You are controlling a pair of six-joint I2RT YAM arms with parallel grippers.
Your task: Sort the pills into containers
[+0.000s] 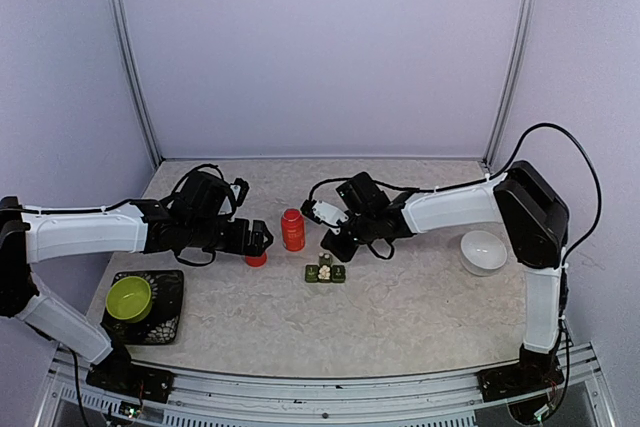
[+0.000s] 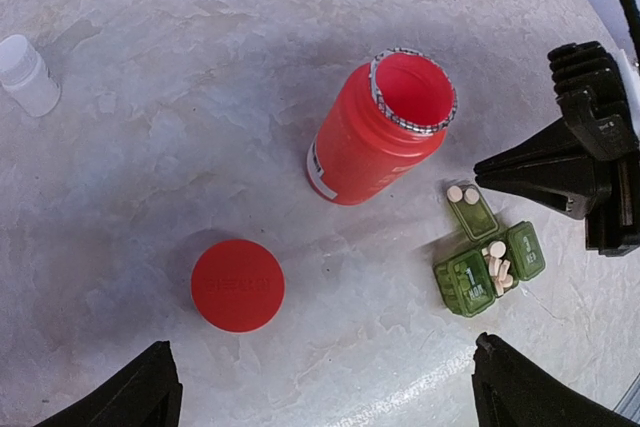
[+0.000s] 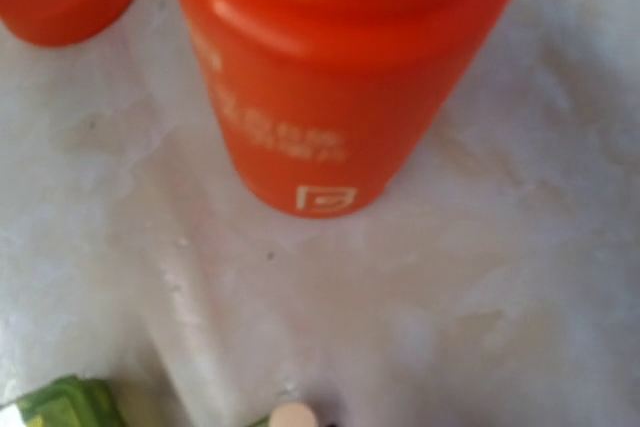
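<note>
A green pill box (image 2: 463,282) lies with its lids up. Several pale pills (image 2: 499,269) fill its middle compartment, and two round white pills (image 2: 463,194) rest on the green flap at its far side. Just right of that flap, in the left wrist view, my right gripper is shut to a point with nothing visible between its fingers. The red bottle (image 2: 370,137) stands upright and uncapped behind the box, its red cap (image 2: 238,285) flat on the table. Above the cap, my left gripper is open and empty.
Farther left stands a small white bottle (image 2: 28,75). A black tray (image 1: 168,319) with a lime-green bowl (image 1: 129,299) sits front left, and a white bowl (image 1: 484,253) far right. The front middle of the table is clear.
</note>
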